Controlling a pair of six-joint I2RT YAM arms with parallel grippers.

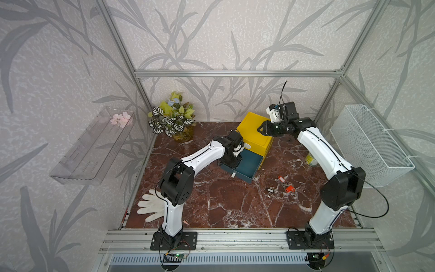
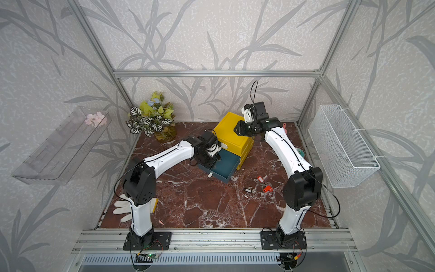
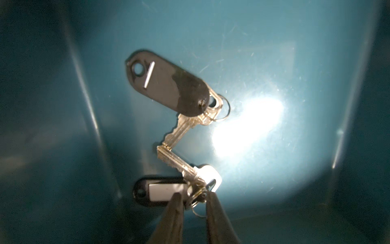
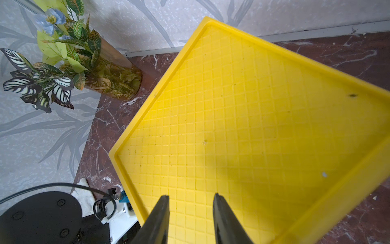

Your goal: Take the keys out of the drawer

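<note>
Two sets of keys with black tags lie on the blue drawer floor in the left wrist view: the upper keys [image 3: 178, 130] with a tag [image 3: 166, 81], the lower keys [image 3: 172, 158] with a white-labelled tag [image 3: 162, 191]. My left gripper reaches down into the pulled-out drawer [image 1: 249, 176], part open, its fingertips at the lower key ring; whether they touch cannot be told. My right gripper is open and empty above the top of the yellow drawer unit [image 4: 251, 105].
A vase with plants [image 1: 181, 131] stands at the back left. Small red items [image 1: 290, 188] lie right of the drawer. A white glove [image 1: 149, 206] lies front left. Wire and clear baskets hang at the sides.
</note>
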